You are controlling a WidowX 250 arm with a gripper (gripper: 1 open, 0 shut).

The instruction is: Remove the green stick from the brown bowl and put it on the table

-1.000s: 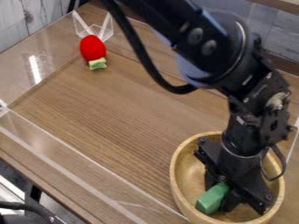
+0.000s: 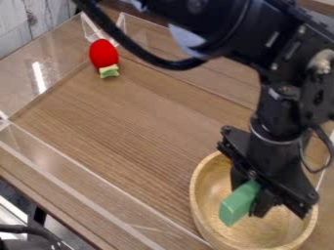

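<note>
Over the brown bowl [image 2: 213,210] at the lower right hangs my gripper [image 2: 248,190], its black fingers shut on the green stick [image 2: 237,205]. The stick's lower end points down and to the left, and its upper end is hidden between the fingers. It appears raised above the bowl's floor, still within the bowl's outline from this view. The bowl stands upright, its far right rim covered by the gripper.
A red object with a pale green end [image 2: 104,57] lies at the back left of the wooden table [image 2: 131,122]. The table's middle and left are otherwise bare. Black cables [image 2: 33,220] run past the lower left edge.
My gripper has risen from inside the bowl, and the green stick has come up with it. The bowl and the red object have stayed in place.
</note>
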